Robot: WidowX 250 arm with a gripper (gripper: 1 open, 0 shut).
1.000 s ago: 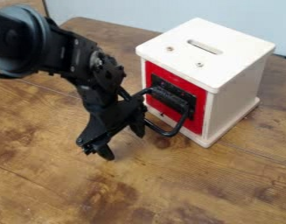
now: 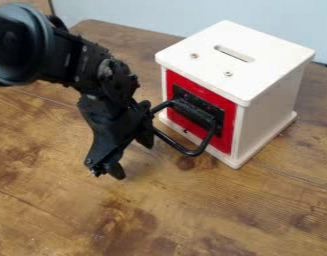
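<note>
A white wooden box (image 2: 270,95) with a slot in its top and a red front panel (image 2: 175,86) stands on the table. A black metal mechanism (image 2: 197,110) with a looped handle is on the red panel, the loop sticking out toward the lower left. My black gripper (image 2: 123,156) points down to the left of the box, low over the table, its fingers apart with nothing visible between them. The arm passes close by the handle; whether they touch I cannot tell.
The wooden table (image 2: 152,220) is bare in front of the gripper and box. A pale wall runs behind at the top.
My gripper has shifted slightly left and up since a second ago. The box looks unmoved.
</note>
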